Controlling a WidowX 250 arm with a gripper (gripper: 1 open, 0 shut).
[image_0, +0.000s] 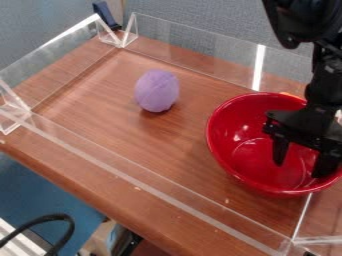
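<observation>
A large red bowl sits on the wooden table at the right. My black gripper reaches down from the upper right into the bowl's right half, its fingertips inside the rim. The fingers are open and hold nothing. A purple ball rests on the table left of the bowl, apart from it.
Clear low walls border the table area. A small orange thing shows behind the bowl, partly hidden. The wooden surface around and left of the ball is free.
</observation>
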